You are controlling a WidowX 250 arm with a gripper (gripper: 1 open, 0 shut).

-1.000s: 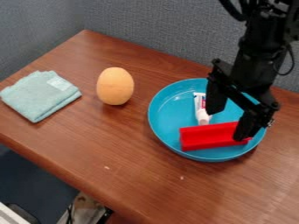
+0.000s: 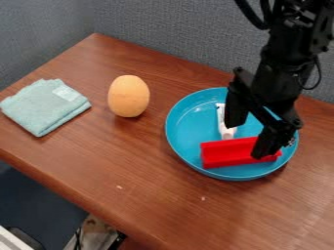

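A blue round plate (image 2: 189, 127) holds a red block-like bar (image 2: 228, 152) at its front and a white item (image 2: 222, 119) behind it, partly hidden by my arm. My black gripper (image 2: 253, 137) hangs over the right half of the plate, its fingers spread apart, one at the white item and the other over the right part of the red bar.
An orange ball (image 2: 128, 97) stands left of the plate. A folded teal cloth (image 2: 45, 105) lies at the table's left edge. The wooden table (image 2: 117, 186) is clear at the front, with a grey partition behind.
My gripper has moved slightly left and down onto the red bar's right part.
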